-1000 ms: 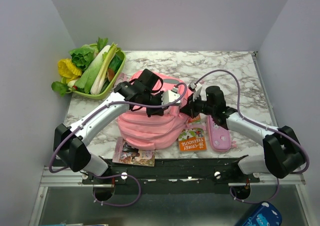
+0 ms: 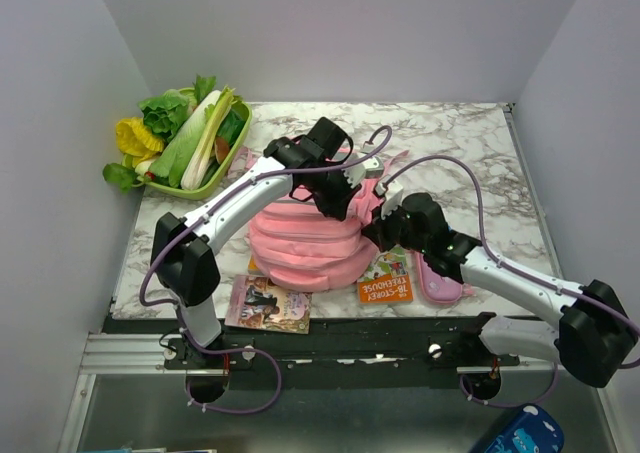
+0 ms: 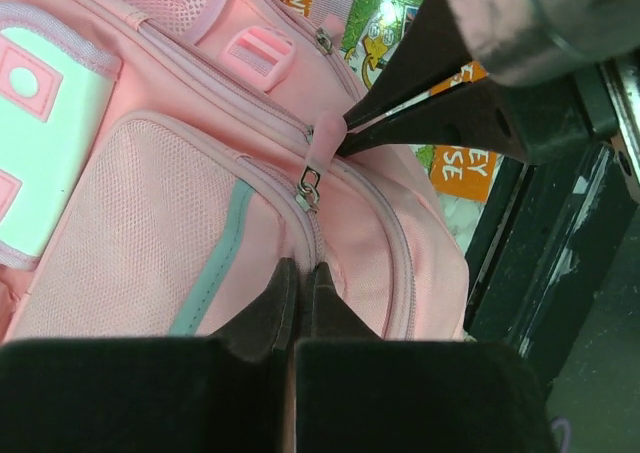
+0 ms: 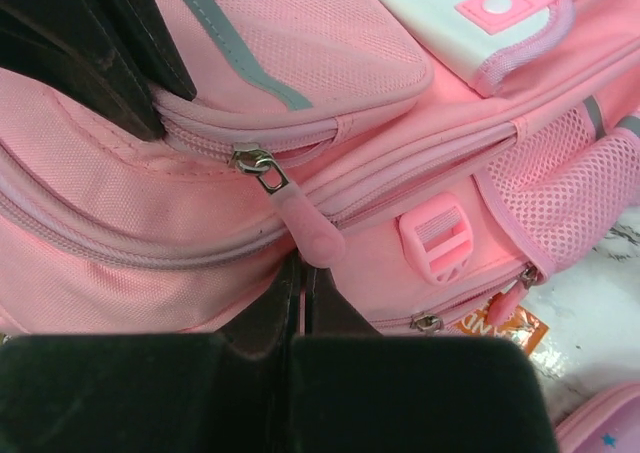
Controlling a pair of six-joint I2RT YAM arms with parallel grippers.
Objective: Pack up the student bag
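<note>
The pink student bag point(image 2: 310, 238) lies on the marble table with its zippered front facing up. At its front pocket, my left gripper is shut, with the pocket's seam edge running between its fingertips. A pink zipper pull point(image 4: 305, 223) hangs from a metal slider close by on that same seam. My right gripper is shut at the free end of this pull, touching or almost touching it; whether the pull is between the tips, I cannot tell. In the top view both arms hide the bag's upper right part.
A picture book point(image 2: 268, 306) and an orange-green book point(image 2: 385, 283) lie near the front edge, partly beside the bag. A pink case point(image 2: 438, 281) is at the right. The green vegetable basket point(image 2: 243, 138) stands back left; the back right table is bare.
The left arm has swung up and to the right, its gripper now further right over the bag. The right gripper has shifted slightly toward the front, and the bag has moved a little to the right.
</note>
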